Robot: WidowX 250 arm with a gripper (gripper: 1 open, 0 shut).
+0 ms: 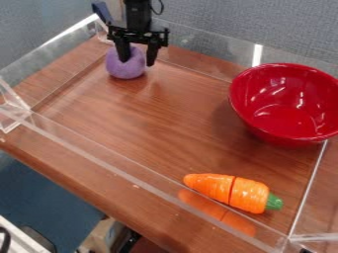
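My black gripper (137, 49) hangs at the top left of the camera view, directly over a round purple object (125, 66), with its fingers around the upper part of it. Whether the fingers are open or closed on it is unclear. An orange toy carrot (226, 189) with a green top lies at the front right. A large red bowl (282, 109) stands on the right.
Low clear plastic walls enclose the wooden surface (152, 128), whose middle is bare. A grey wall (238, 20) rises behind. Floor and some clutter show at the lower left.
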